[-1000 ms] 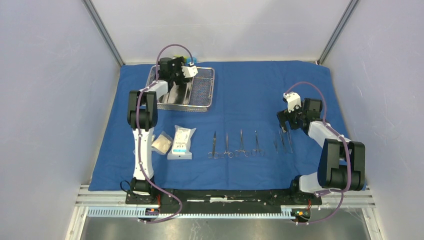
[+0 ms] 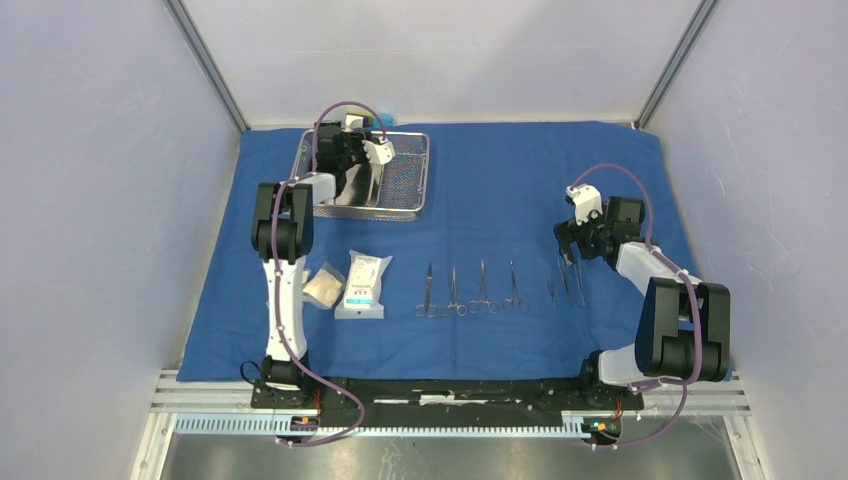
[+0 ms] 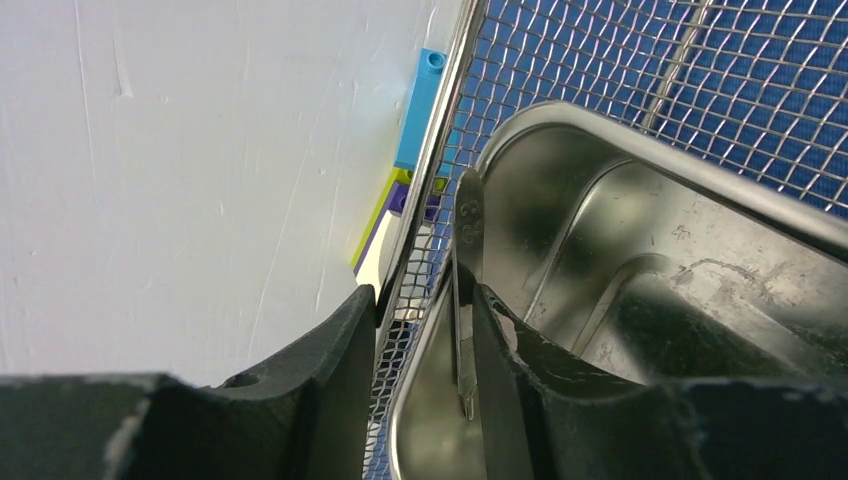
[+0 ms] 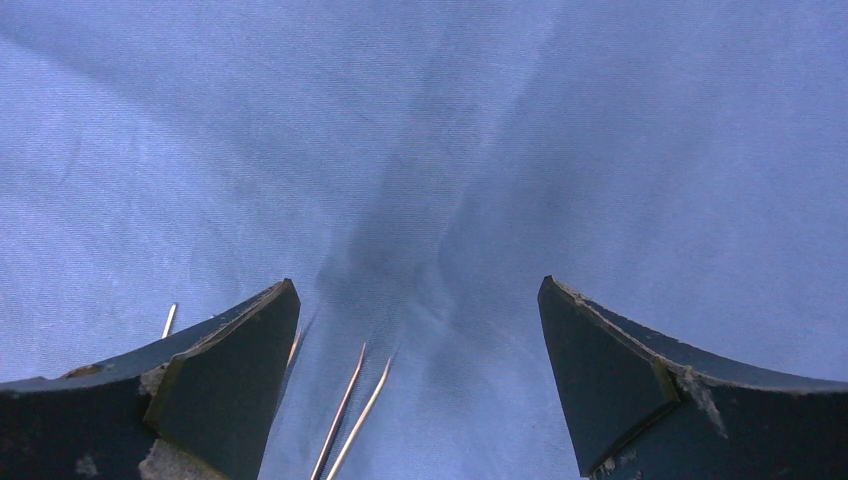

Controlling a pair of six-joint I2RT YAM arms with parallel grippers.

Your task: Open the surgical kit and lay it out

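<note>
The wire-mesh basket (image 2: 405, 185) stands at the back left, with a steel tray (image 3: 690, 190) inside it. A thin, flat metal instrument (image 3: 468, 215) lies along the tray's rounded end in the left wrist view. My left gripper is over that end, its fingers apart. One finger overlaps the instrument and the basket's rim runs between the two; contact cannot be told. At the right my right gripper is open over the blue cloth (image 4: 420, 120), with nothing between its fingers. Slender instruments (image 4: 345, 410) lie near its left finger.
Scissor-like instruments (image 2: 483, 290) stand in a row at the front middle. A white packet (image 2: 362, 285) and a bag of pale material (image 2: 323, 287) lie front left. Coloured blocks (image 3: 420, 110) sit behind the basket against the back wall. The cloth's middle is clear.
My left gripper has shifted slightly left and toward the front over the basket, and its wrist has turned a little. The right arm has stayed still.
</note>
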